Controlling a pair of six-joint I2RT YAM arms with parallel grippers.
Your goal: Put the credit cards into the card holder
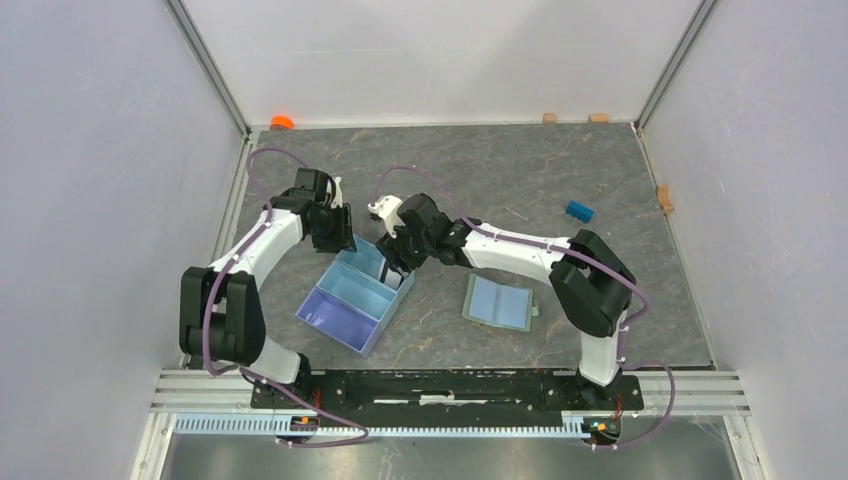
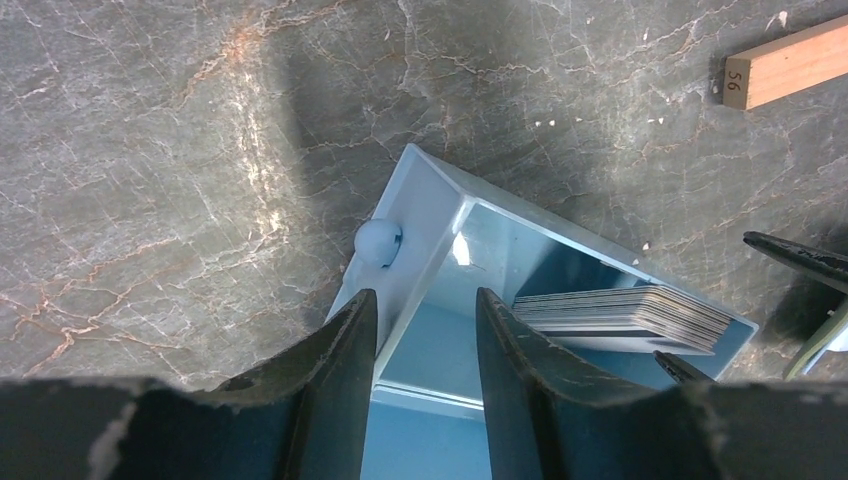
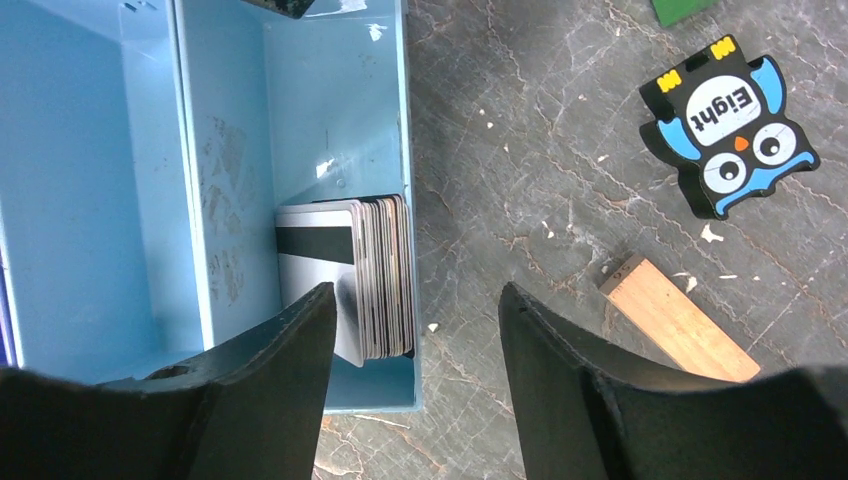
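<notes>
A stack of cards (image 3: 384, 280) stands on edge at one end of the back compartment of a blue box (image 1: 362, 290). Its front card is white with a black stripe. My right gripper is open above that end, one finger close to the front card and the other out past the box wall; whether it touches the card is unclear. At the opposite end, my left gripper is part open, with the box's end wall between its fingers. An open green-edged folder (image 1: 500, 303), possibly the card holder, lies right of the box.
A black owl-shaped block (image 3: 733, 135), a wooden block (image 3: 685, 320) and part of a green piece (image 3: 680, 8) lie near the right gripper. A blue block (image 1: 579, 212) rests farther right. Much of the table's right side is bare.
</notes>
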